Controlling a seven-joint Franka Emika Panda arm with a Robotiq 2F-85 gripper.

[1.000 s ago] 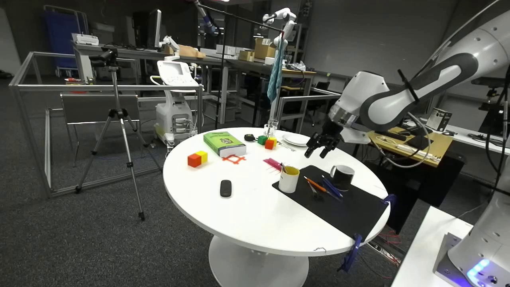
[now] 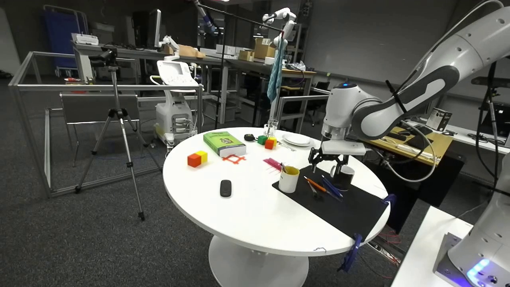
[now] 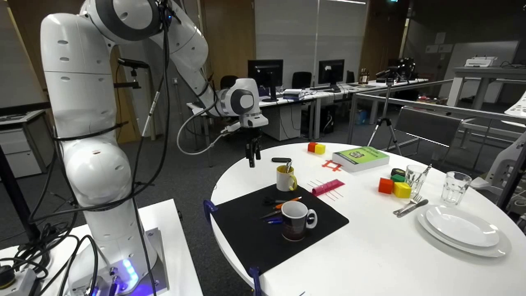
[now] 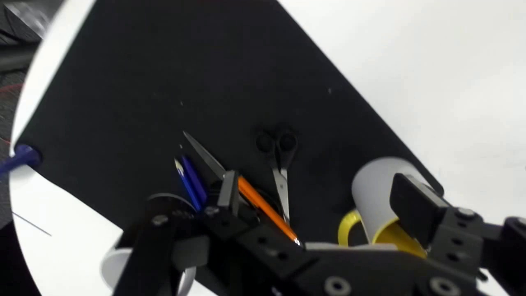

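My gripper is open and points down, its left and right fingers wide apart with nothing between them. It hangs above the table in exterior view 1, its gripper (image 2: 326, 167) in line with the black mug. Below it in the wrist view, the black mat (image 4: 123, 74) carries scissors (image 4: 280, 153), an orange pen-like tool (image 4: 264, 202) with a pointed blade, and blue pens (image 4: 190, 182). A white mug with yellow inside (image 4: 374, 192) shows partly behind the right finger. The dark mug (image 3: 293, 229) stands upright on the mat; the gripper partly hides it in the wrist view.
Across the round white table (image 2: 258, 215) lie a green book (image 2: 223, 142), a dark phone-like object (image 2: 225, 188), coloured cubes (image 3: 386, 186), a pink item (image 3: 327, 187), glasses (image 3: 456, 187), cutlery and plates (image 3: 463, 227). Blue clamps (image 3: 209, 209) hold the mat's edge.
In exterior view 1 my gripper has swung from a tilted pose to pointing down, and come lower, nearer the mat. Things on the table look unmoved.
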